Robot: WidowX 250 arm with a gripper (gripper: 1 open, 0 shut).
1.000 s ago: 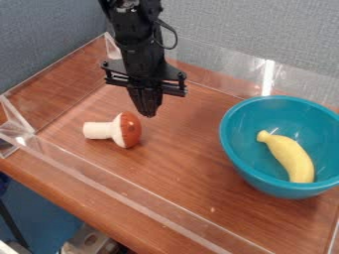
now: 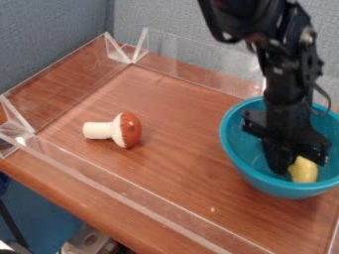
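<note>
My gripper [image 2: 281, 159] is down inside the teal bowl [image 2: 243, 159] on the right, over the yellow banana [image 2: 303, 171], whose lower end shows beside the fingers. The fingertips are mostly hidden, so I cannot see whether anything is between them. A toy mushroom [image 2: 126, 130] with a red-brown cap and white stem lies on its side at the left of the wooden surface.
Clear acrylic rails [image 2: 27, 124] border the wooden surface [image 2: 146, 189] at the left, back and front. Grey padded walls stand behind. The middle of the surface between mushroom and bowl is clear.
My gripper has moved from above the mushroom to the right and down into the bowl, covering most of the banana. The mushroom has not moved.
</note>
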